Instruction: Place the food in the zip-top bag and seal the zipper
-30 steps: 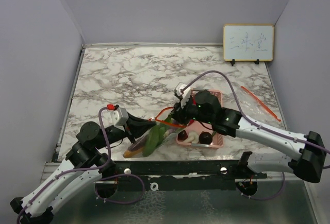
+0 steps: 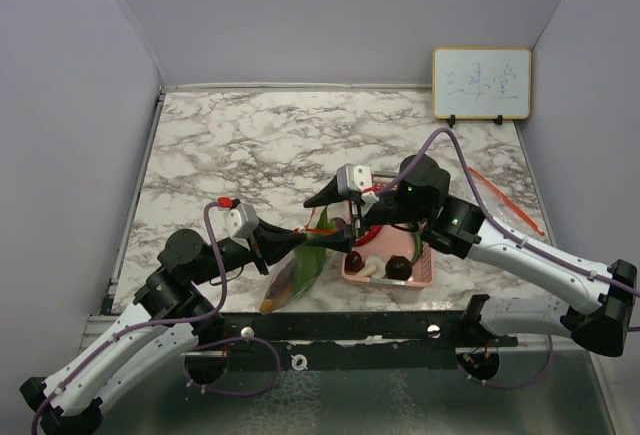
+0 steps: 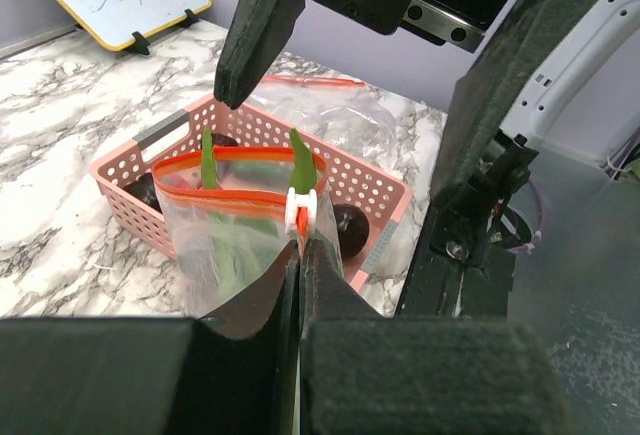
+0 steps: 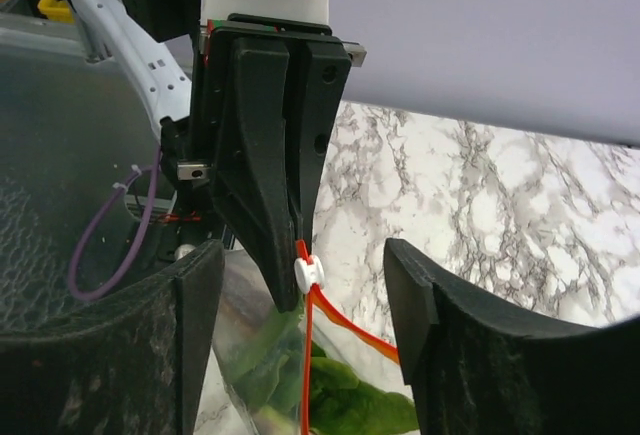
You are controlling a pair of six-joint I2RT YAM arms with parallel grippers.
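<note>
The zip bag point(image 2: 300, 270) hangs from my left gripper, which is shut on its zipper end beside the white slider point(image 4: 308, 273). Green and orange food shows inside the bag, and the red zipper loop stands partly open in the left wrist view. My right gripper point(image 2: 338, 215) is open above the bag top, its fingers either side of the slider end in the right wrist view, with nothing held between them.
A pink basket point(image 3: 130, 190) to the right of the bag holds peppers and dark round items. Another empty bag point(image 2: 500, 205) lies at the right. A whiteboard point(image 2: 481, 81) stands at the back; the back-left table is clear.
My right gripper has risen from the bag's right side and opened. The bag has swung more upright under my left gripper, which has shifted slightly.
</note>
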